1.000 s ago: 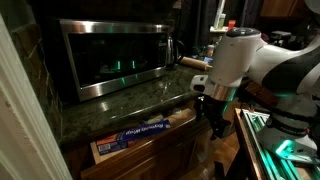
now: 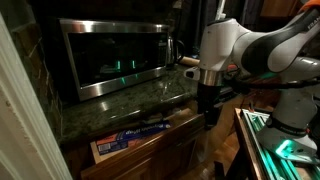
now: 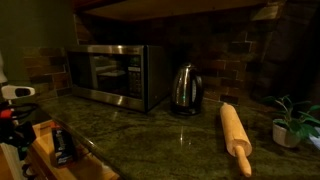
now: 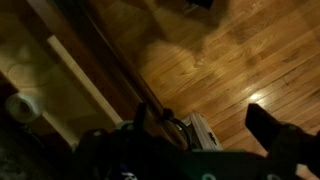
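Note:
My gripper (image 2: 211,117) hangs in front of the counter, to the right of a pulled-out drawer (image 2: 165,137). In the wrist view its dark fingers (image 4: 270,130) stand wide apart, so it is open, with wooden floor beyond and no object held. A blue and white box (image 2: 140,134) lies in the drawer. Along the left of the wrist view runs the drawer's edge (image 4: 75,70), with a pale round item (image 4: 23,106) inside. Exterior view 2 shows only part of the gripper (image 3: 14,122) at the left border, close to the drawer and a dark package (image 3: 63,146).
A microwave (image 3: 118,73), a kettle (image 3: 187,89), a rolling pin (image 3: 235,138) and a potted plant (image 3: 291,127) stand or lie on the dark counter (image 3: 150,135). The counter's front middle is bare. Open floor (image 4: 220,60) shows below the gripper.
My arm and gripper have risen a little and shifted slightly left in exterior view 1. The drawer and its contents look unmoved.

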